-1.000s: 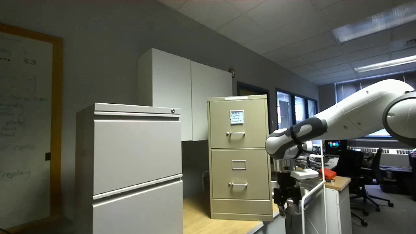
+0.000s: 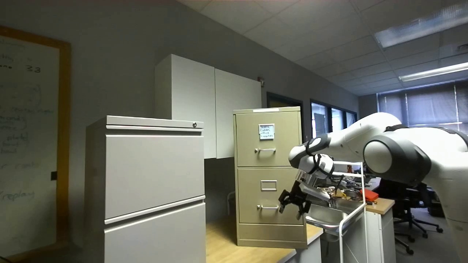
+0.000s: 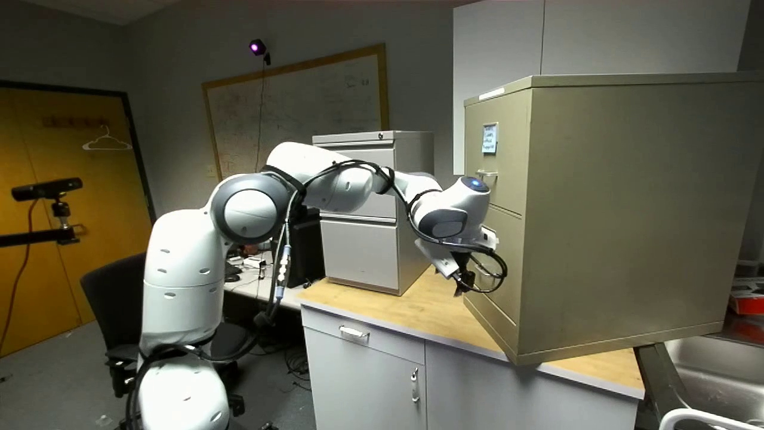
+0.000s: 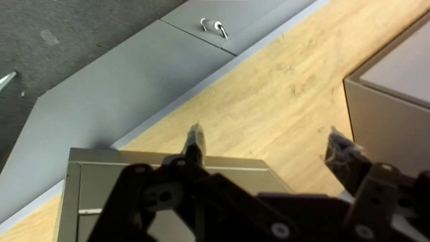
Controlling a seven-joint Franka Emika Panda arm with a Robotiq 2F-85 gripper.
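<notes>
My gripper (image 2: pixel 290 212) stands open, its fingertips spread wide in the wrist view with nothing between them. It hangs tilted at the height of the lower drawer of the tan filing cabinet (image 2: pixel 245 197). Both of that cabinet's drawers look closed. Its lower drawer handle (image 2: pixel 267 207) shows just left of my gripper in exterior view 1. The upper drawer handle (image 2: pixel 265 150) sits below a paper label (image 2: pixel 266 131). In the wrist view, one finger (image 4: pixel 196 139) overlaps the cabinet's base edge. Whether I touch the cabinet cannot be told.
A grey filing cabinet (image 3: pixel 362 247) stands across the wooden counter (image 4: pixel 258 113), with bare counter between the two cabinets. Below the counter is a grey cupboard door with a handle (image 3: pixel 415 384). The sink (image 3: pixel 716 372) and white rail (image 2: pixel 342 239) lie beyond the tan cabinet.
My arm has swung left in exterior view 1. The gripper has moved from right of the tan cabinet to before its lower drawer, rising slightly and tilting. Both cabinets look unchanged.
</notes>
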